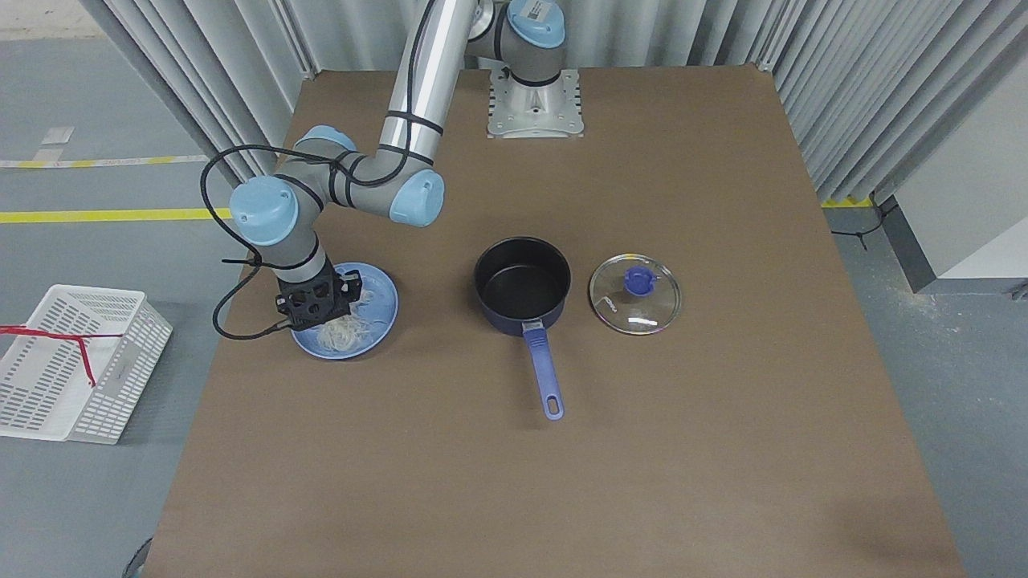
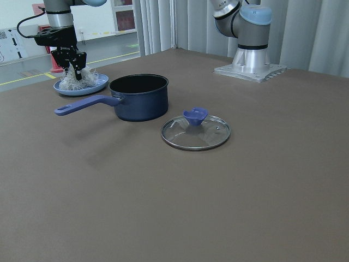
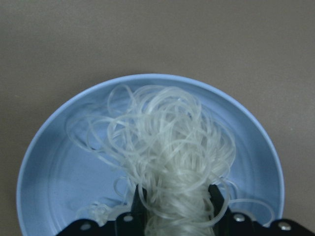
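A pile of translucent white noodle-like strands (image 3: 172, 147) lies on a light blue plate (image 3: 54, 182), left of a dark blue saucepan (image 1: 520, 279). My gripper (image 2: 73, 68) is down in the strands; in the wrist view its black fingers flank a thick bundle, and whether they are closed on it I cannot tell. A glass lid with a blue knob (image 1: 638, 281) lies right of the pan, whose handle (image 1: 544, 376) points toward the front of the table.
The brown tabletop (image 1: 675, 453) is clear at the front and right. A white perforated basket (image 1: 106, 414) stands on the floor left of the table.
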